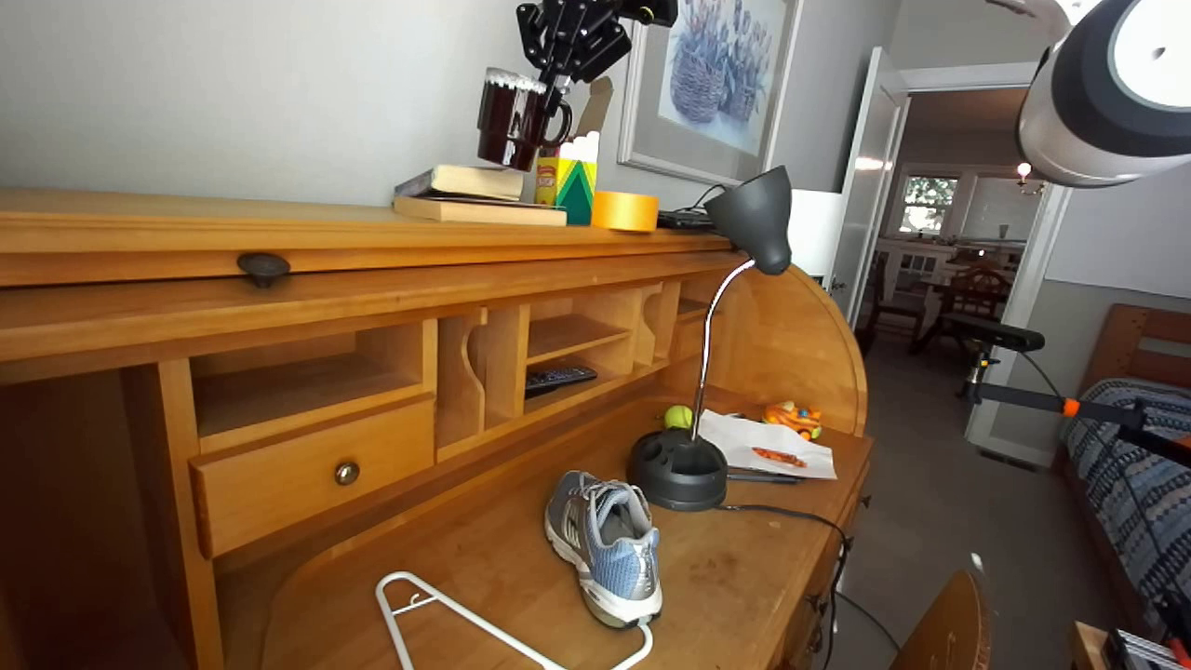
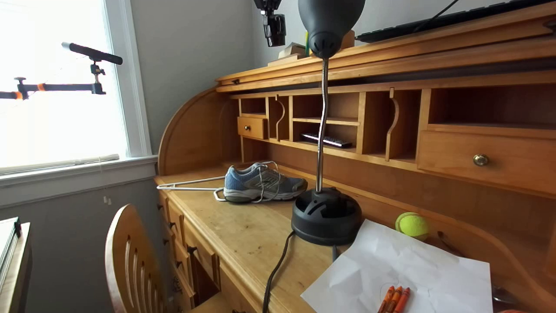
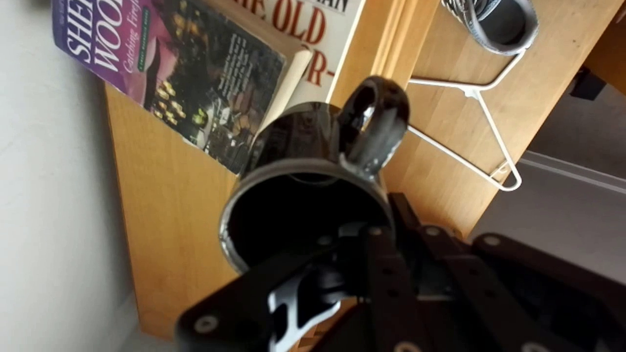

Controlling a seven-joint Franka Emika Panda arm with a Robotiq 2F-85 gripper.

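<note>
A dark brown glossy mug (image 1: 514, 121) hangs above the desk's top ledge, with my gripper (image 1: 555, 99) shut on the wall of its rim. Its dark opening and handle show in the wrist view, where one finger reaches inside the mug (image 3: 308, 138) and the gripper covers part of the rim. Beneath it, on the ledge, a purple and dark paperback (image 3: 205, 88) rests across a pale book (image 3: 317, 35). From the second exterior view, the mug (image 2: 274, 30) appears left of the lamp head, clear of the books.
A crayon box (image 1: 575, 184) and a yellow tape roll (image 1: 625, 211) stand right of the books. The black lamp (image 1: 759, 218) rises in front of the ledge. Below are a shoe (image 1: 608, 547) and white hanger (image 1: 475, 614). The ledge's left stretch is bare.
</note>
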